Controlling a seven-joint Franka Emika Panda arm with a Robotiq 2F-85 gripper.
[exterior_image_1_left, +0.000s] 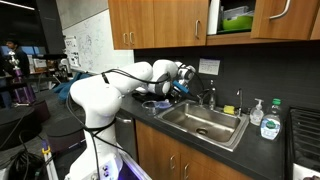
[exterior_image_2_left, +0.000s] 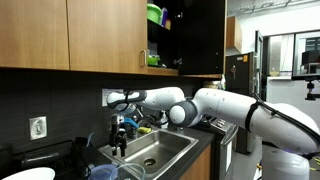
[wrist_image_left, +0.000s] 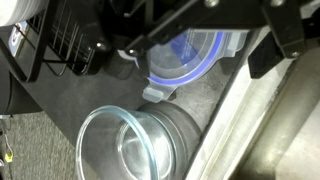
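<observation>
A clear round glass bowl (wrist_image_left: 128, 145) sits on the dark counter in the wrist view. Beyond it lies a round clear lid with a blue seal ring (wrist_image_left: 187, 60), partly covered by my gripper. My gripper is open above the counter, its dark fingers wide apart over the lid's area, and it holds nothing. In the second exterior view the gripper (exterior_image_2_left: 118, 148) hangs over the counter left of the sink, near the blue-rimmed piece (exterior_image_2_left: 103, 172) and the clear glass bowl (exterior_image_2_left: 131, 173).
The steel sink (exterior_image_1_left: 205, 122) adjoins this stretch of counter. A black wire rack (wrist_image_left: 68, 42) stands at the upper left of the wrist view. Beyond the sink are a soap bottle (exterior_image_1_left: 256, 112) and a green-labelled bottle (exterior_image_1_left: 271, 123). Wooden cabinets (exterior_image_1_left: 160, 22) hang above.
</observation>
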